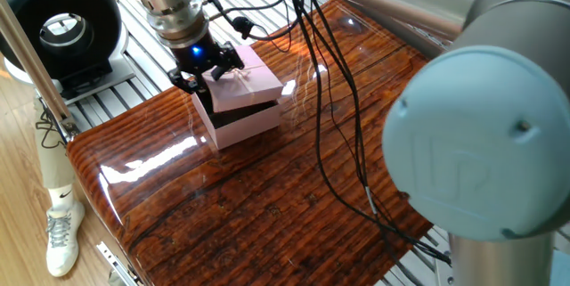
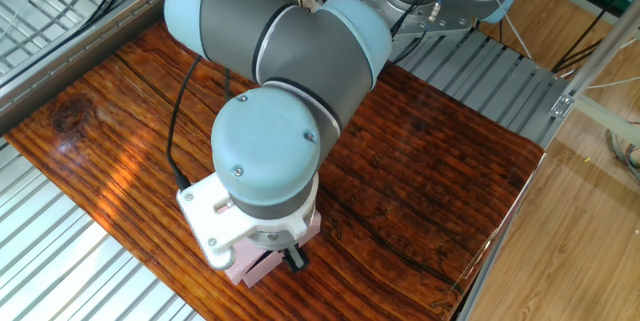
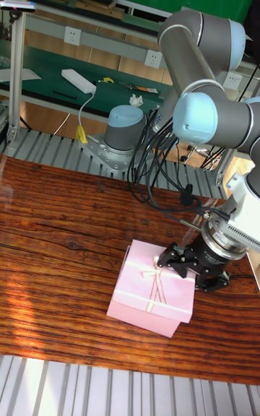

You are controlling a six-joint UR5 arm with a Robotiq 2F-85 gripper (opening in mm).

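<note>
A pink gift box (image 1: 242, 129) stands on the brown wooden table, its lid (image 1: 246, 85) with a thin pale bow lying askew over it. Dark gaps show under the lid at the front and along the left side. At the lid's left edge is my gripper (image 1: 207, 76), black and pointing down. One of its fingers (image 1: 230, 60) is over the lid's top, the other outside the edge. In exterior view 3 the gripper (image 3: 196, 271) reaches in from the right. Its fingertips are too hidden to show whether they close on the lid (image 3: 154, 280). The arm covers most of the box in exterior view 2.
Loose black cables (image 1: 343, 99) hang from the arm over the table. A black ring-shaped device (image 1: 64, 26) stands beyond the table's left edge. Much of the wooden table (image 1: 258, 206) in front of the box is bare.
</note>
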